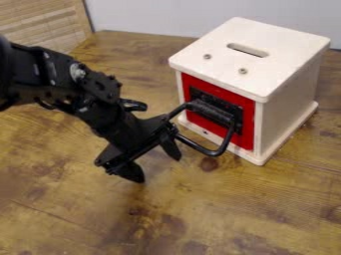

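A white wooden box stands on the right, with two knobs and a slot on top and a red front with a dark panel. A black U-shaped handle sticks out low from that front. The black gripper is at the left of the handle, low over the wooden table, its fingertips pointing down. It touches or overlaps the handle's near end; whether it holds anything cannot be told.
The wooden table is clear in front and to the left. A wooden board stands at the back left, beside a pale wall.
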